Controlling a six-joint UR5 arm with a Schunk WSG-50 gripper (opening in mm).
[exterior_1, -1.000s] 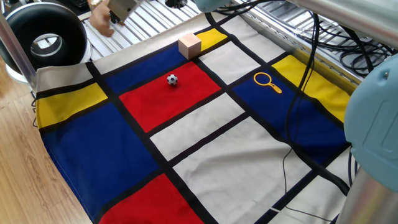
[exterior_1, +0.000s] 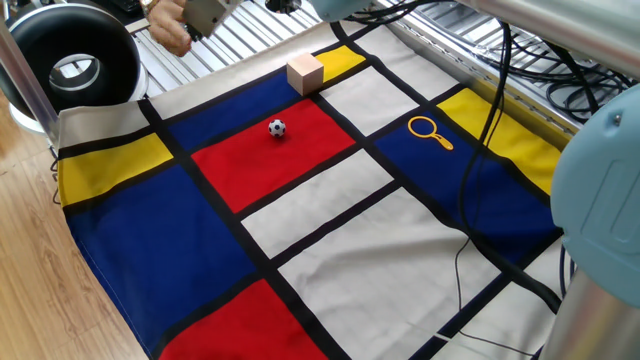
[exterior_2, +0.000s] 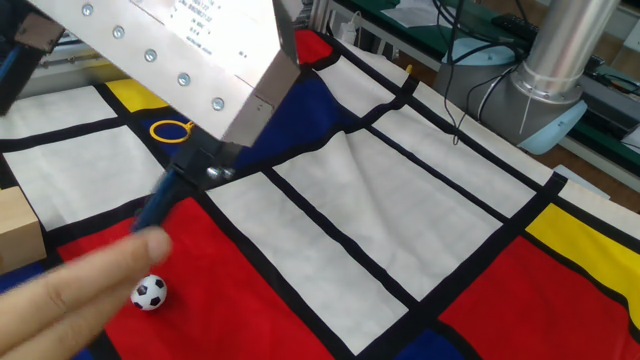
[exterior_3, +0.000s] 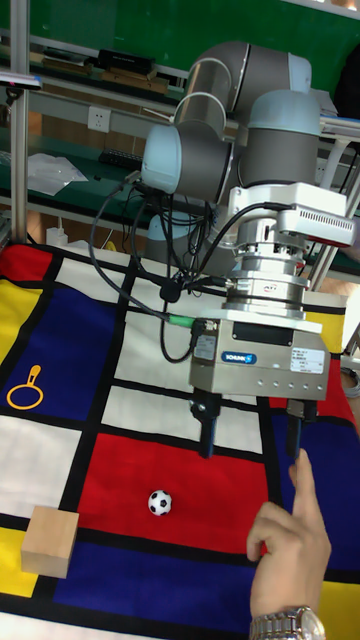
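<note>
My gripper (exterior_3: 251, 443) hangs above the cloth with its two dark fingers (exterior_3: 208, 429) wide apart and nothing between them. A person's hand (exterior_3: 290, 555) touches the tip of one finger from below. A small black-and-white ball (exterior_3: 160, 502) rests on the red patch, apart from the gripper. Near the cloth's edge sits a pale wooden cube (exterior_1: 305, 74). The yellow ring-shaped tool with a handle (exterior_1: 431, 132) lies flat on a blue patch. Exterior view 1 catches only a corner of the gripper's body at the top edge.
The patterned cloth (exterior_1: 360, 270) covers the table and has wide bare areas. Black cables (exterior_1: 480, 190) run across its right side in exterior view 1. A large black ring-shaped object (exterior_1: 75, 60) stands beyond the cloth at upper left.
In exterior view 1 the person's hand and the visible corner of the gripper have shifted slightly to the right. Ball, cube and yellow tool have stayed put.
</note>
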